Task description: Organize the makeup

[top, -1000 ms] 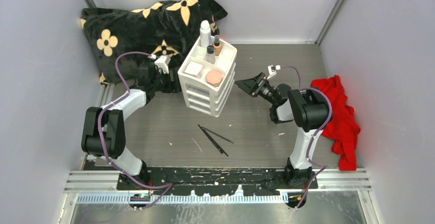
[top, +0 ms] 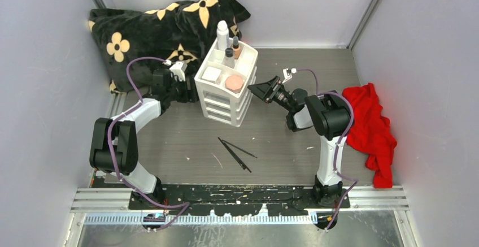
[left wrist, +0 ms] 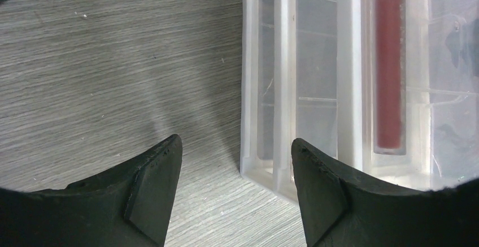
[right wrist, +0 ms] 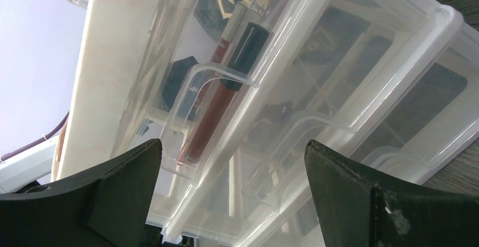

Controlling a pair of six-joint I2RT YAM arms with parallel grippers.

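Observation:
A white organizer (top: 219, 114) with clear drawers stands in the middle, turned at an angle. In its top tray are a white bottle (top: 222, 37), a foundation bottle (top: 236, 49), a dark-capped clear bottle (top: 229, 59), a white box (top: 212, 75) and a pink compact (top: 234, 82). Through a clear drawer in the right wrist view, a lip gloss tube (right wrist: 212, 117) shows. My left gripper is open beside the organizer's left side, nothing between its fingers. My right gripper is open, its fingertips close against the drawer side; contact there is hard to tell.
Two dark pencils (top: 234, 155) lie on the floor in front of the organizer. Behind it to the left rests a dark flowered cushion (top: 147, 43). A red cloth (top: 373, 128) lies at the far right. The front floor is otherwise mostly clear.
My right gripper has moved left up to the organizer. Since a second ago, the organizer and the items in its tray have shifted slightly left. The left arm has stayed still.

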